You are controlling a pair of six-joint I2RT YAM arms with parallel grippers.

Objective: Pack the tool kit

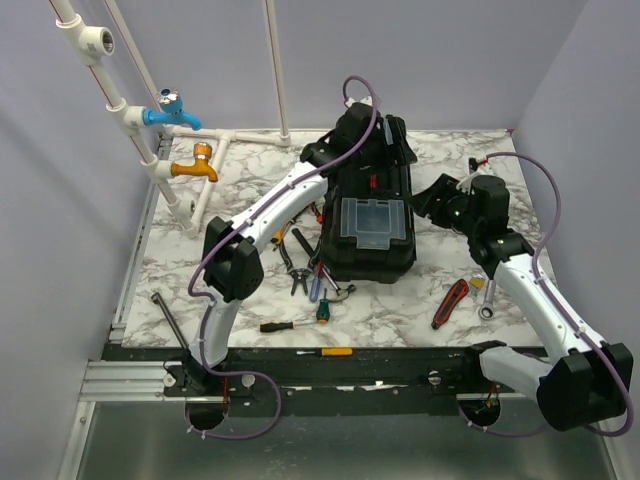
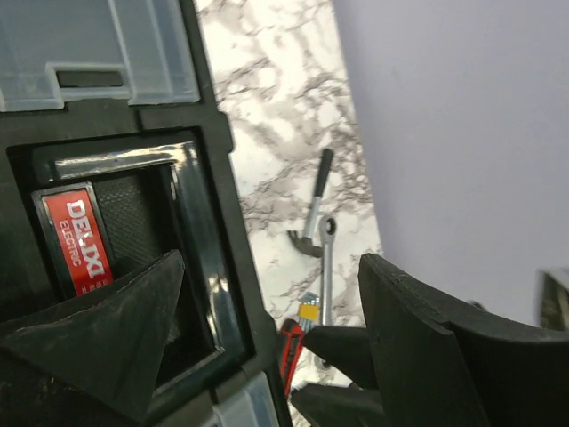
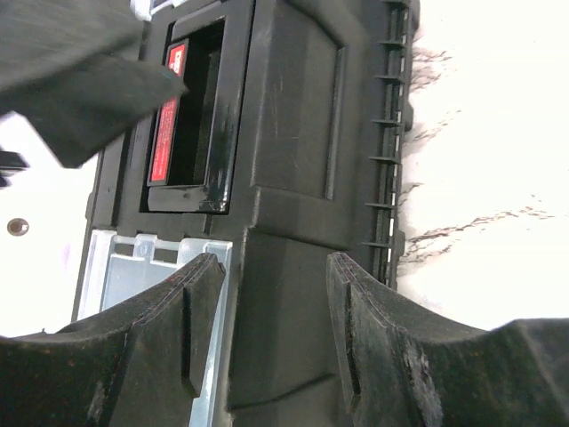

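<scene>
The black tool box [image 1: 368, 255] lies closed in the middle of the table, a clear-lidded compartment [image 1: 372, 222] in its top. In its recessed handle well shows a red DELIXI label [image 2: 78, 238]. Over the far right part of the box hangs my left gripper [image 1: 400, 148], its fingers apart; in the left wrist view nothing is held between them. My right gripper [image 1: 422, 203] stands at the right edge of the box. In the right wrist view its fingers [image 3: 200, 294] are apart, with the box's side beyond them; whether they touch it I cannot tell.
Right of the box lie a red utility knife [image 1: 450, 304], a yellow-marked scraper [image 1: 477, 283] and a wrench [image 1: 488, 300]; a hammer [image 2: 315, 205] lies farther back. Pliers [image 1: 298, 275] and screwdrivers [image 1: 323, 308] are left and in front. Pipes with taps [image 1: 188, 170] stand at left.
</scene>
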